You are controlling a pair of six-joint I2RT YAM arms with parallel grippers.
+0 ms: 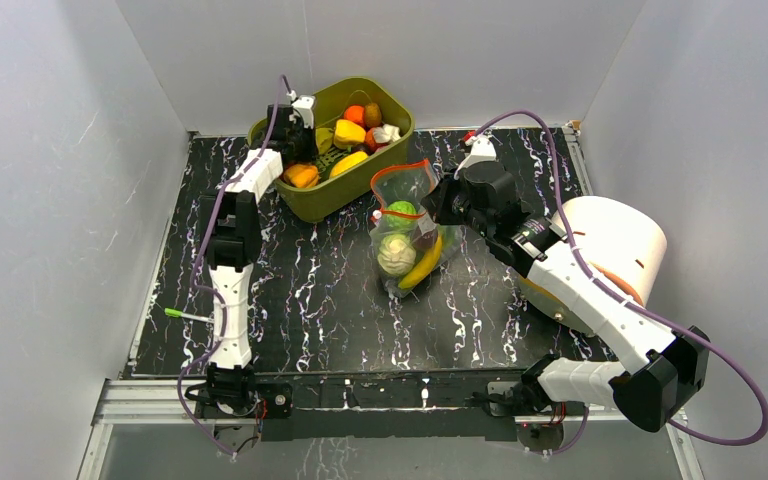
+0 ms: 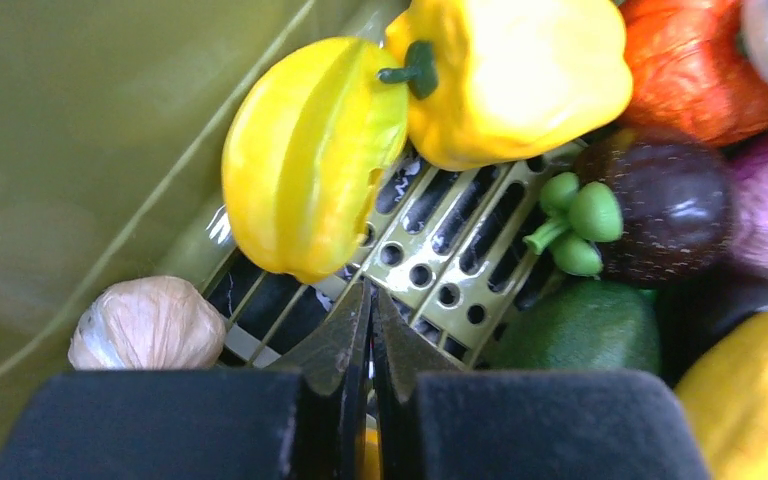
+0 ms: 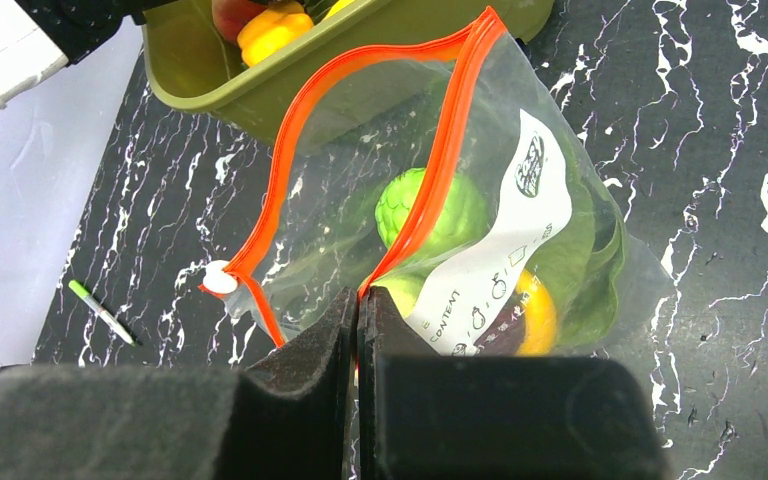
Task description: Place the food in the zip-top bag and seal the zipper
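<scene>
The zip top bag (image 1: 408, 258) with orange zipper lies open-mouthed on the table, holding a green cabbage (image 3: 420, 200), a pale round vegetable (image 1: 396, 255) and a banana (image 1: 422, 266). My right gripper is shut at its orange zipper rim. My left gripper is down inside the green bin (image 1: 320, 205), shut with nothing visible between its fingers; a yellow starfruit (image 2: 310, 160), yellow pepper (image 2: 510, 80), garlic (image 2: 145, 330), avocado (image 2: 580, 330) and other food surround it.
A cream rounded object (image 1: 615, 240) sits right of the bag under my right arm. A green-capped marker (image 1: 188, 315) lies at the left. The front middle of the dark table (image 1: 310, 310) is clear.
</scene>
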